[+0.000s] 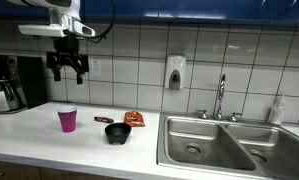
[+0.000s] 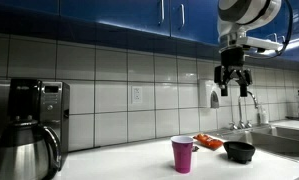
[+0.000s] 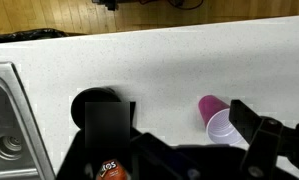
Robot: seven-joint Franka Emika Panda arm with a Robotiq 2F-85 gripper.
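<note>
My gripper [image 1: 68, 76] hangs high above the counter with its fingers wide apart and nothing between them. In the second exterior view the gripper [image 2: 232, 88] is likewise empty. A magenta cup [image 1: 67, 121] stands upright on the counter below it. From the wrist, the cup [image 3: 211, 108] shows near the right finger, its pale inside visible. To the cup's right sits a small black bowl [image 1: 118, 135]; in the wrist view the left finger partly covers the bowl [image 3: 87, 98]. Behind the bowl lies an orange-red packet [image 1: 135, 118].
A dark, slim item [image 1: 104, 120] lies behind the cup and bowl. The metal double sink [image 1: 194, 150] fills the right side, with a faucet [image 1: 220, 97] behind it. A coffee maker [image 2: 27, 130] stands at the left. Blue cabinets [image 2: 119, 18] hang overhead. The counter's front strip is clear.
</note>
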